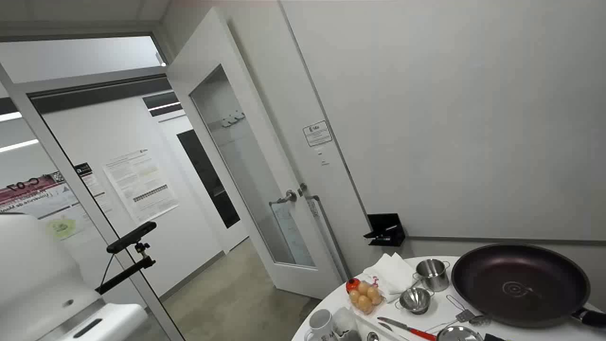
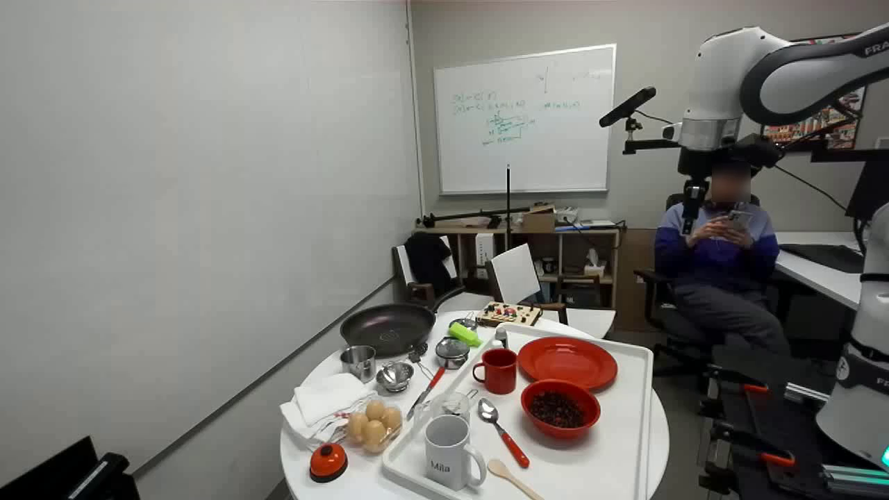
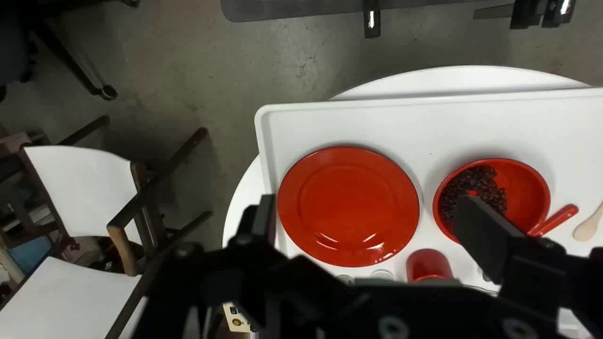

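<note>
High above the table, my gripper stands open, its fingers wide apart with nothing between them. Below it in the wrist view lies an empty red plate (image 3: pixel 348 206) on a white tray (image 3: pixel 480 121). To the right of the plate is a red bowl (image 3: pixel 523 195) with dark beans (image 3: pixel 472 183) in it, partly covered by one finger. A red mug (image 3: pixel 428 265) shows near the bottom, cut off by the gripper body. In exterior view 2, a grey mug (image 2: pixel 448 454), a red-handled spoon (image 2: pixel 505 433) and a wooden spoon (image 2: pixel 512 478) lie on the same tray.
Beside the tray are a large black pan (image 2: pixel 387 329), metal pots (image 2: pixel 359 363), a red-handled knife (image 2: pixel 426 392), bagged eggs (image 2: pixel 373 425), an orange call bell (image 2: pixel 328 462) and a white cloth (image 2: pixel 329 400). A person (image 2: pixel 721 250) sits behind the arm. The air around the gripper is clear.
</note>
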